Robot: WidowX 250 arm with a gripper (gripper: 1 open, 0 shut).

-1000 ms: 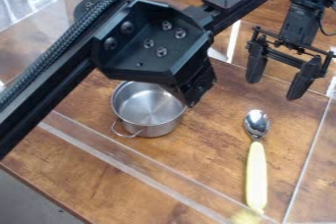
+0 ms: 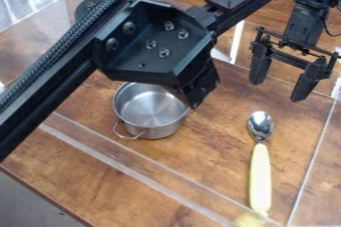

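My gripper point(image 2: 282, 78) is at the upper right, above the wooden surface, open, with its two black fingers spread and nothing visible between them. A spoon point(image 2: 260, 163) with a pale yellow handle and steel bowl lies below it. A steel pot point(image 2: 150, 113) with wire handles stands left of the spoon, its upper part partly hidden behind the dark arm housing that crosses the upper left of the view.
The wooden surface point(image 2: 120, 176) is clear at the lower left and around the spoon. Clear strips or edges cross it along the front and right. A white railed object point(image 2: 40, 2) stands at the top left.
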